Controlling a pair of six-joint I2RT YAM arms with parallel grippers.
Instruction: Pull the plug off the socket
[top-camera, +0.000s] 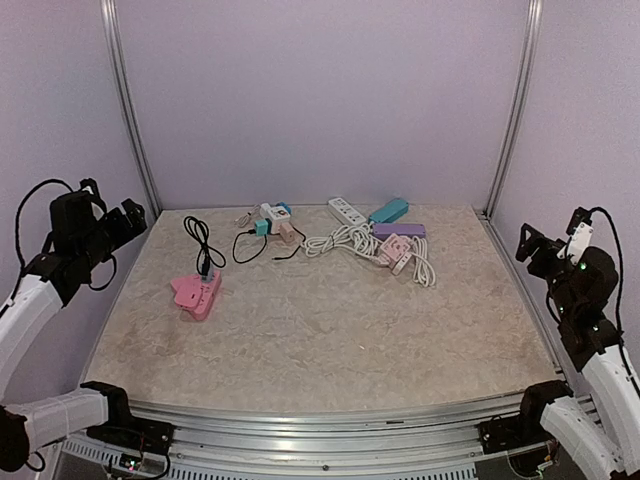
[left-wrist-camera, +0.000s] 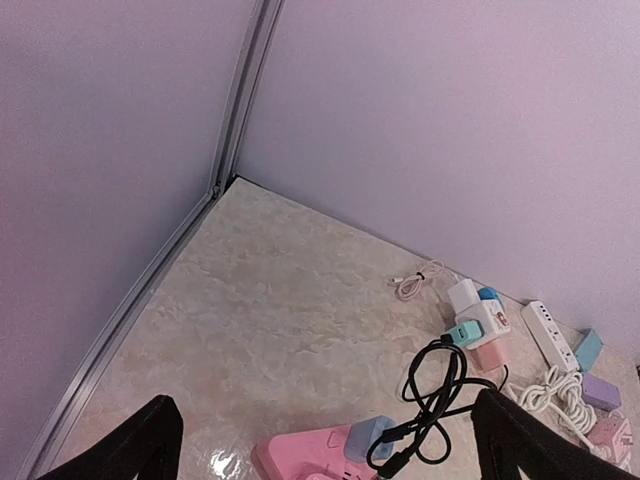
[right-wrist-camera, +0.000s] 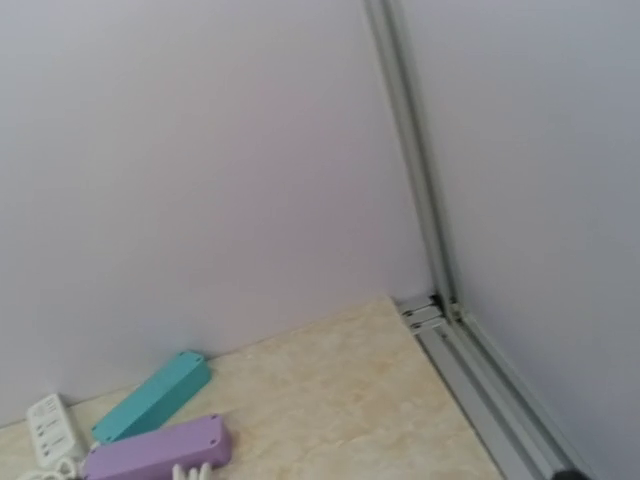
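Observation:
A pink power strip lies at the left of the table, a grey-blue plug with a black cable on its upper end. My left gripper hangs open above the table's left edge; in the left wrist view its two dark fingers frame the strip's area, with nothing held. My right gripper is raised open beyond the right edge, apart from everything; the right wrist view shows mostly walls and the back right corner.
Along the back lie white adapters, a white strip, a teal strip, a purple strip, coiled white cables and another pink socket. The table's front and middle are clear; walls bound three sides.

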